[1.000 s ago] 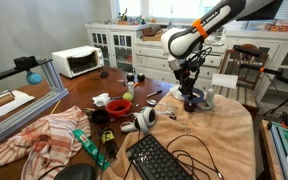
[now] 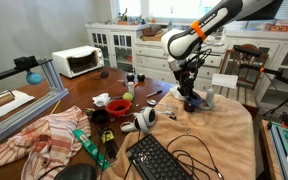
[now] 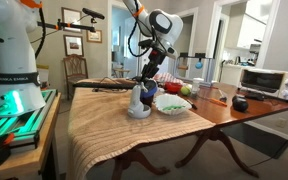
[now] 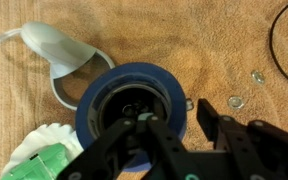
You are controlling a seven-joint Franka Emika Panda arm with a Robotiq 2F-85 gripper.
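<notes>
A dark pot with a wide blue rim point(image 4: 87, 122) stands on the tan cloth, its inside dark. Over its right edge in the wrist view is my gripper, black fingers apart, with part of the rim showing between and beyond them. Whether either finger touches the rim is unclear. In exterior view 1 the gripper point(image 2: 191, 101) points down at the pot, which the arm partly covers. From the other side, the blue pot point(image 3: 134, 72) appears partly hidden behind a white object point(image 3: 137, 100).
Beside the pot lies a white handled item with a ring point(image 4: 59, 42). A white bowl point(image 3: 171, 103) holding something green is close by. A black keyboard point(image 2: 162, 160), a cable and a red bowl point(image 2: 118, 106) occupy other parts of the table. Cloth at the front right is clear.
</notes>
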